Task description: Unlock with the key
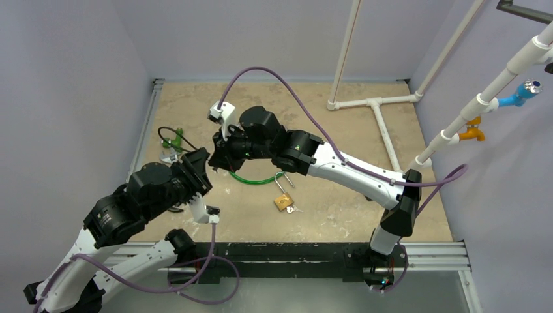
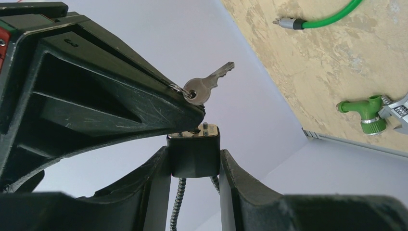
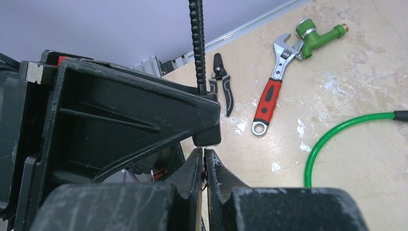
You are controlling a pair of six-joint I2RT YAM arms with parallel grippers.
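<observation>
In the left wrist view a silver key [image 2: 201, 90] on a ring is at the tip of the upper black finger [image 2: 120, 96] of my right gripper. The lower fingers of my left gripper stand apart around a black block, gripping it. My right gripper is shut, its lower fingertips together; anything thin between them is unclear. In the top view both grippers meet above the left-middle board. A brass padlock [image 1: 283, 201] with a second key [image 1: 291, 209] lies on the board below them.
A green hose [image 3: 337, 127], green fitting [image 3: 317, 38], adjustable wrench [image 3: 267, 98] and pruners [image 3: 226, 91] lie on the board [image 1: 332, 215]. White pipes [image 1: 385, 134] with blue and orange taps line the right side.
</observation>
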